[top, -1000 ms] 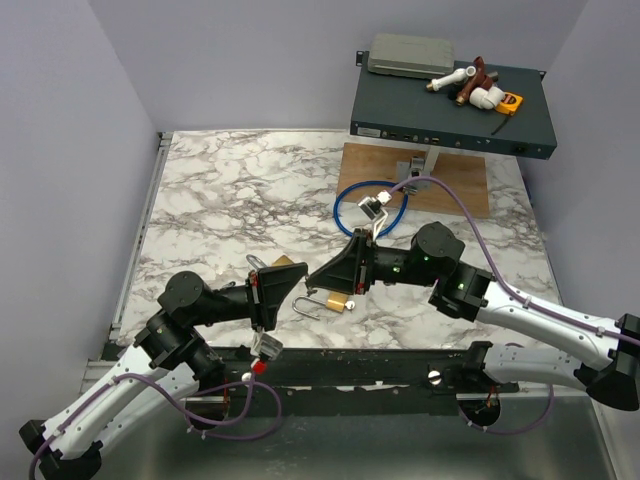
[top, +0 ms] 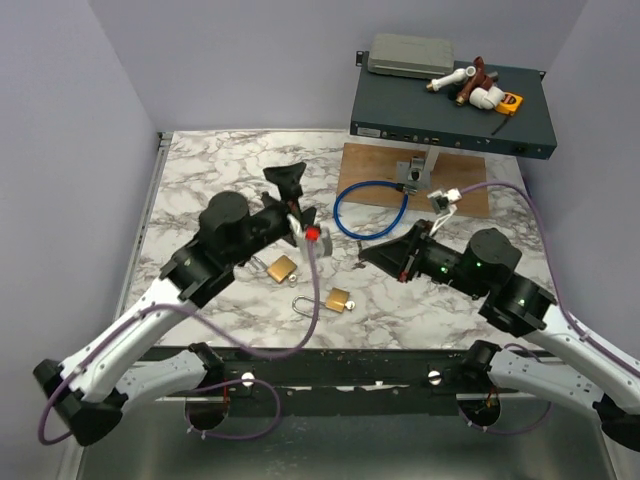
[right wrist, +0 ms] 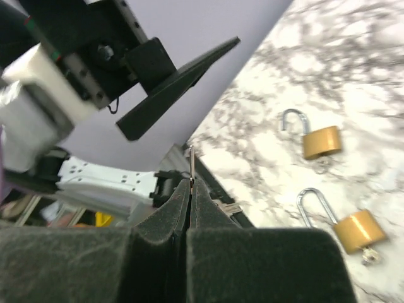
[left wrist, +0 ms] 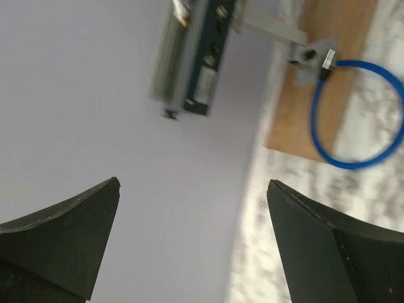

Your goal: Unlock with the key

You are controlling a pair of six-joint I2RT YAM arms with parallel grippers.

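Observation:
Two brass padlocks lie on the marble table, the left one (top: 283, 268) and the right one (top: 339, 300). Both shackles stand open, as the right wrist view shows for the left padlock (right wrist: 322, 142) and the right padlock (right wrist: 358, 230). My right gripper (top: 363, 256) is shut, right of and behind the padlocks. A thin key (right wrist: 192, 161), seen edge-on, sticks out between its fingertips. My left gripper is open and empty, raised over the table and blurred in the top view. Its fingers (right wrist: 189, 72) also show in the right wrist view.
A blue cable loop (top: 338, 213) lies at the back, by a wooden board (top: 365, 165). Above it is a dark rack box (top: 400, 100) with several items on top. The table's back left (top: 220, 165) is clear.
My left gripper has swung away from the right one, upward and toward the back. The right gripper has moved right and slightly back, away from above the padlocks.

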